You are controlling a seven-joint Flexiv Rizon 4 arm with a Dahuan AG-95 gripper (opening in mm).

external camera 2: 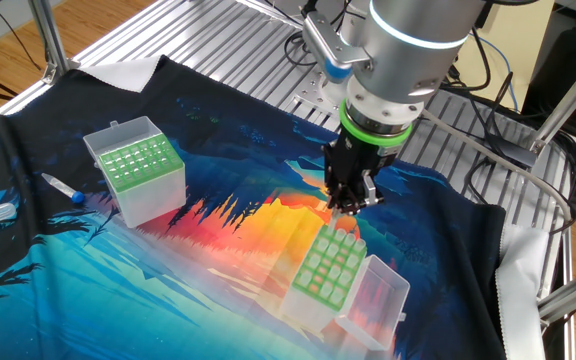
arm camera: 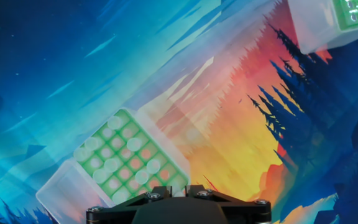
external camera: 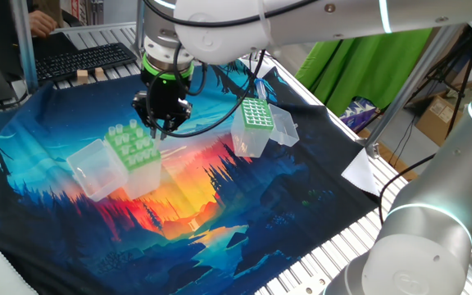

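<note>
My gripper (external camera 2: 336, 208) hangs pointing down at the back edge of a green-topped clear rack box (external camera 2: 313, 306). Pale tips (external camera: 126, 131) stand up from its green top, with some empty holes among them. In the wrist view the two black fingers (arm camera: 156, 194) stand close together with a narrow gap, near the rack's corner. Something pale shows just under the fingertips in exterior view 2; whether it is held or stands in the rack is unclear. A second rack box (external camera 2: 146, 172), also green-topped, stands well apart on the other side of the cloth.
Each box has its clear lid open, one lid (external camera 2: 375, 302) lying beside the nearer rack. A blue-capped pen (external camera 2: 65, 189) lies past the second box. The printed cloth (external camera 2: 213, 255) between the boxes is clear. A black cable (external camera: 211, 123) loops beside the gripper.
</note>
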